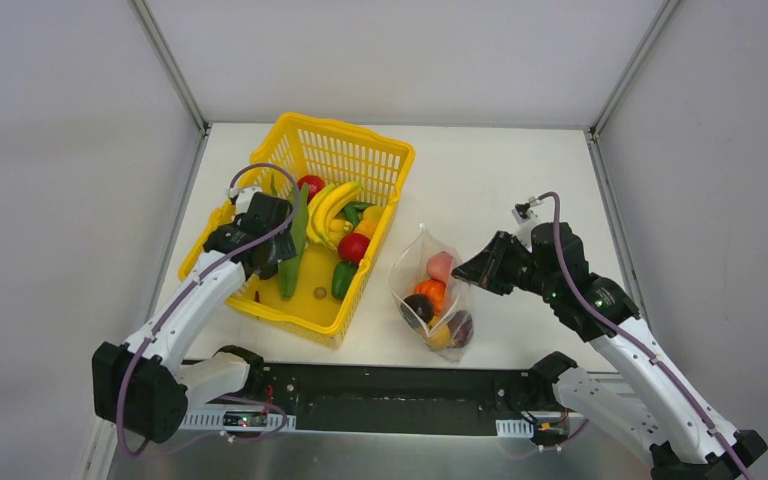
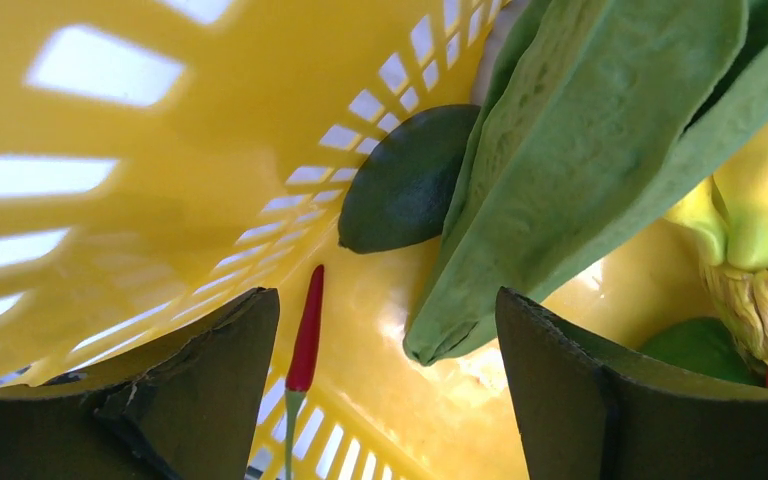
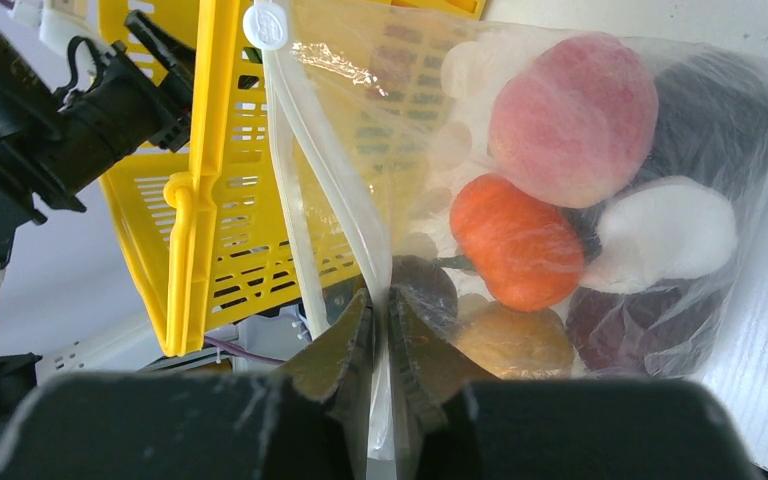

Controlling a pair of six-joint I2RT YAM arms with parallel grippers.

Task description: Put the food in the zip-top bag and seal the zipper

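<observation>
The clear zip-top bag (image 1: 430, 300) holds a peach (image 3: 572, 115), an orange pepper (image 3: 515, 238) and several other items. My right gripper is shut on its zipper edge at the top. My left gripper is open inside the left end of the yellow basket (image 1: 300, 320), above a green avocado-like item (image 2: 405, 175), a thin red chili (image 2: 308, 330) and long green leaves (image 2: 580, 150), with nothing between its fingers.
The basket also holds bananas (image 1: 335, 210), a red tomato-like item (image 1: 353, 248) and a green pepper (image 1: 344, 281). The white table (image 1: 500, 170) is clear behind and right of the bag.
</observation>
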